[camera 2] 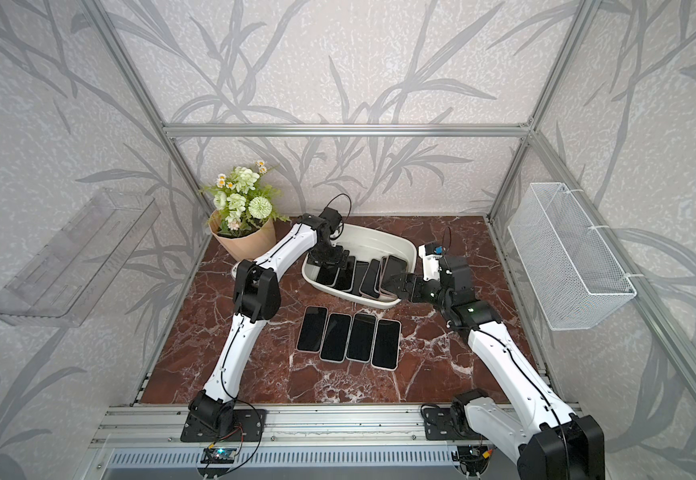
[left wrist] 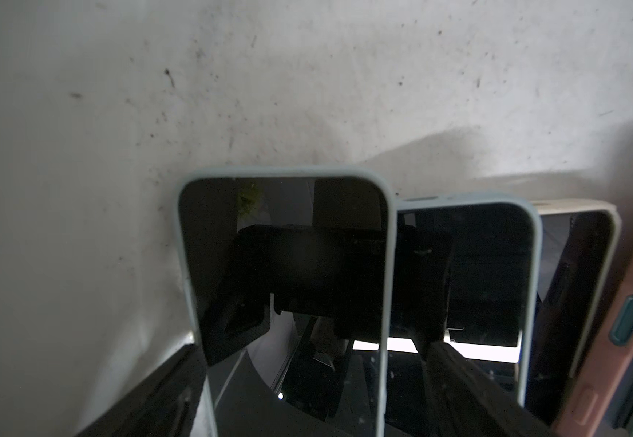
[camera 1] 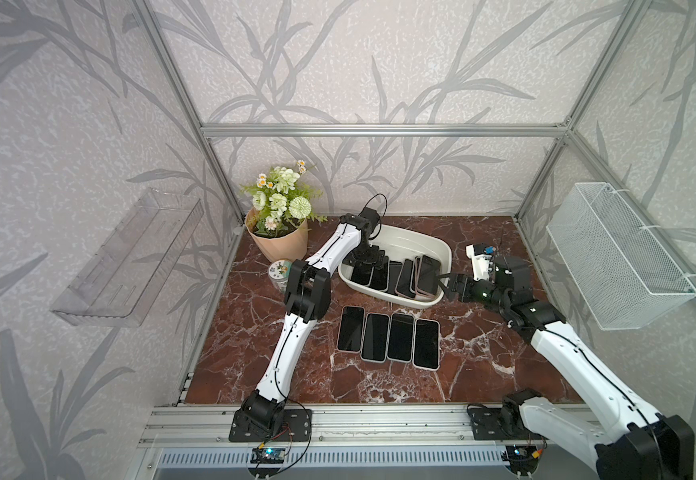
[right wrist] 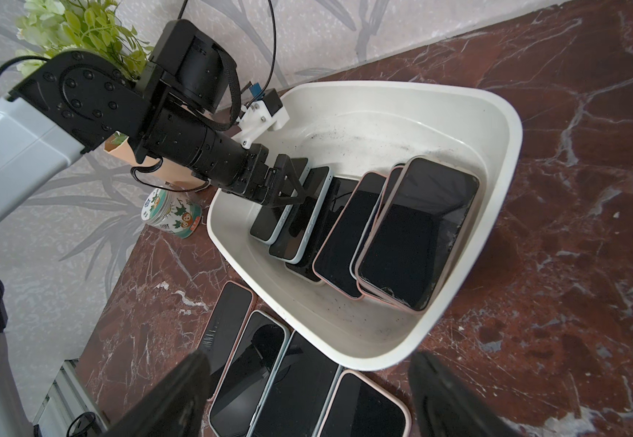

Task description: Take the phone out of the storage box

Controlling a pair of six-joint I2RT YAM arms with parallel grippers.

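The white storage box (right wrist: 462,113) holds several phones in an overlapping row. My left gripper is down in it, open, with its dark fingers either side of the pale-blue-rimmed phone (left wrist: 287,255) at the left end of the row. More phones (left wrist: 462,269) lie to its right, one with a pink case (left wrist: 622,335). My right gripper stands open outside the box at its right side, nothing between its fingers. Several phones (camera 1: 376,336) lie side by side on the marble table in front of the box.
A flower pot (camera 1: 275,240) and a printed can (right wrist: 174,212) stand at the left. A clear rack (camera 1: 127,264) and a mesh basket (camera 1: 620,264) hang on the side walls. The table has free room at the front right.
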